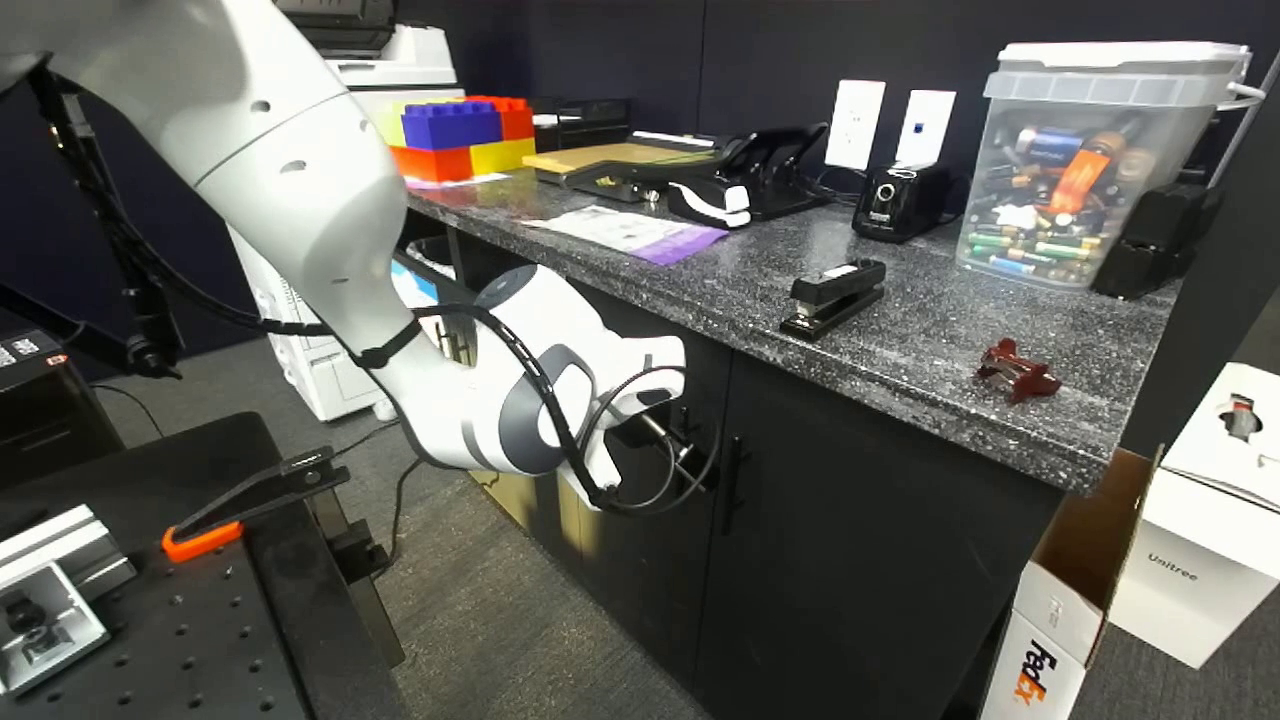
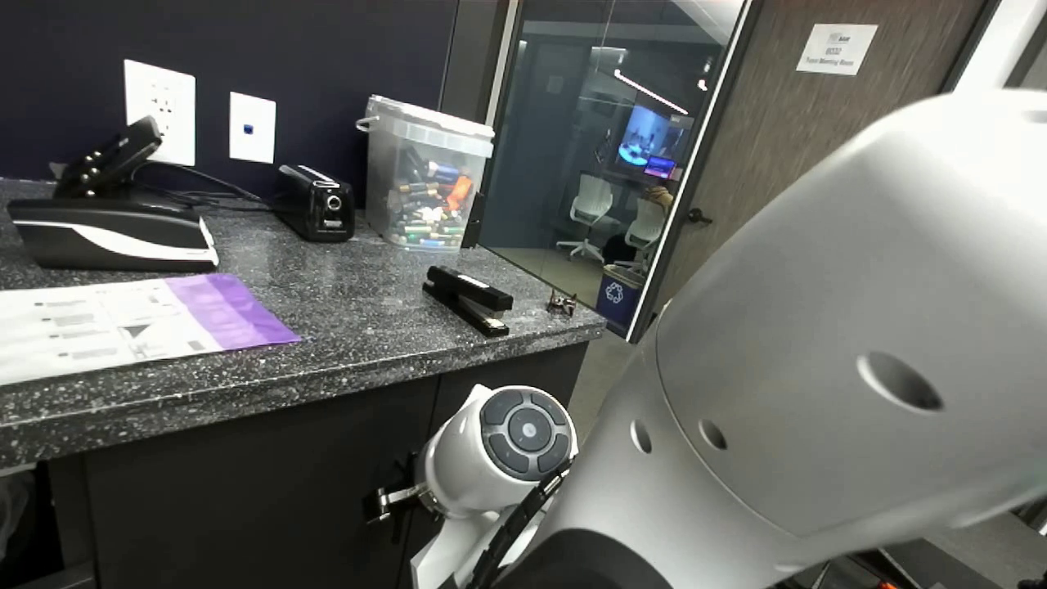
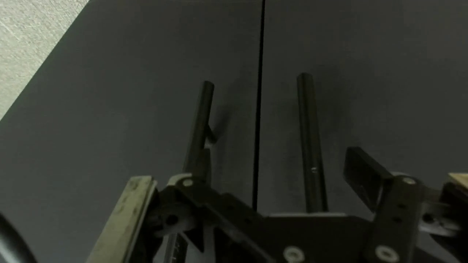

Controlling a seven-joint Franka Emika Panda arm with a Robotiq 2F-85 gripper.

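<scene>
Two black cabinet doors meet at a thin vertical gap, each with a bar handle. In the wrist view, one bar handle (image 3: 309,131) stands in the space between my open gripper's (image 3: 280,171) fingers, nearer the middle than either pad. The other bar handle (image 3: 202,114) runs down behind the left finger; whether they touch I cannot tell. No object is held. From exterior view 1, the gripper (image 1: 693,462) is in front of the doors, below the counter edge, beside a handle (image 1: 733,486). In exterior view 2 only part of the gripper (image 2: 384,505) shows.
Above the doors juts the speckled countertop (image 1: 936,396), carrying a black stapler (image 1: 836,295), a dark red staple remover (image 1: 1017,368) and a clear bucket of batteries (image 1: 1056,180). An open cardboard box (image 1: 1080,564) stands at the counter's right end. Floor (image 1: 516,624) before the doors is clear.
</scene>
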